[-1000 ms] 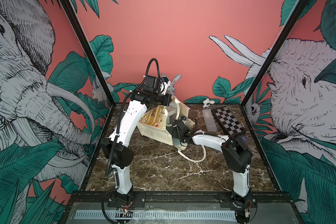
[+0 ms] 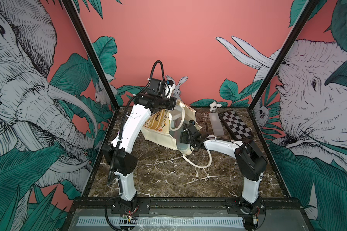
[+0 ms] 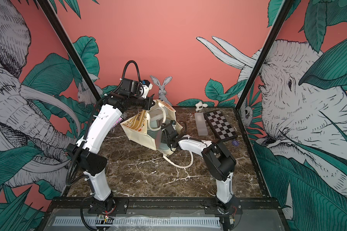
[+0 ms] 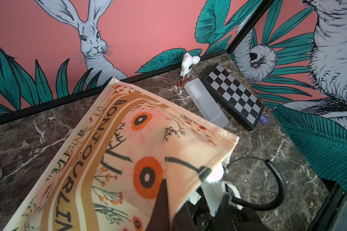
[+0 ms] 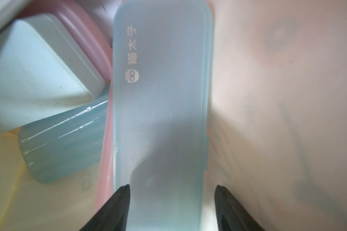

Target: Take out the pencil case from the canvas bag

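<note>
The canvas bag [image 2: 158,139], cream with a printed floral panel, lies tipped on the table with its mouth towards the right. My left gripper is shut on the cloth at the bag's upper edge. At the bag's mouth is my right gripper [image 2: 185,135]. In the right wrist view its fingers [image 5: 117,206] stand either side of a flat, translucent blue pencil case [image 5: 162,100] with white lettering, and my right gripper is shut on it. The fingertips are in contact with the case's lower part.
Inside the bag, left of the case, are a pale box [image 5: 38,69], a pink edge [image 5: 84,34] and a teal roll [image 5: 65,142]. A checkerboard [image 2: 236,125], a clear flat case [image 2: 216,124] and a white toy [image 2: 214,106] stand back right. The front table is clear.
My right arm has shifted slightly right, its elbow moving outward and the gripper drawing a little from the bag. The left arm stays nearly still. The bag's handle has shifted slightly.
</note>
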